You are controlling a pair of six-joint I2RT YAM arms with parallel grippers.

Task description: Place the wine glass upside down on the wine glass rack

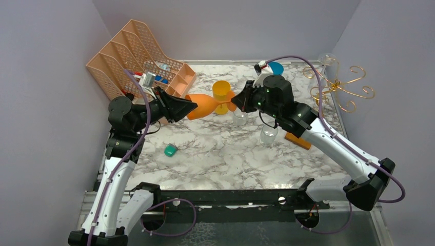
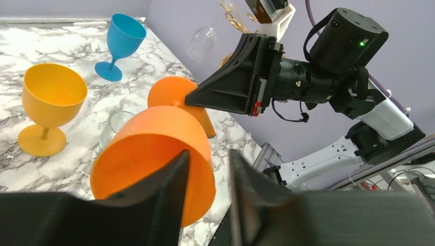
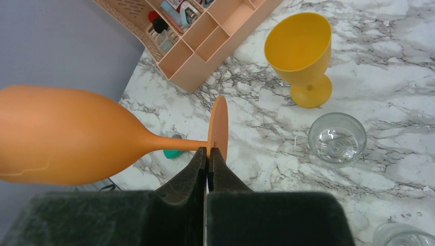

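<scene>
An orange wine glass point(image 1: 204, 106) lies sideways in the air between the two arms, its bowl mouth facing left. My right gripper is shut on the edge of its round foot, beside the stem. At the mouth, my left gripper stands open with a gap between its fingers; the near wall of the bowl shows in that gap, apart from both. The gold wire rack point(image 1: 336, 84) with curled arms is at the right in the top view. A clear glass point(image 1: 327, 60) is at its upper left arm.
On the marble table point(image 1: 215, 164) stand a yellow goblet point(image 3: 297, 46), a blue goblet point(image 2: 125, 36) and clear glasses point(image 3: 337, 138). A peach organizer point(image 1: 138, 56) fills the back left. A green item point(image 1: 170, 150) lies front left; the table's front middle is free.
</scene>
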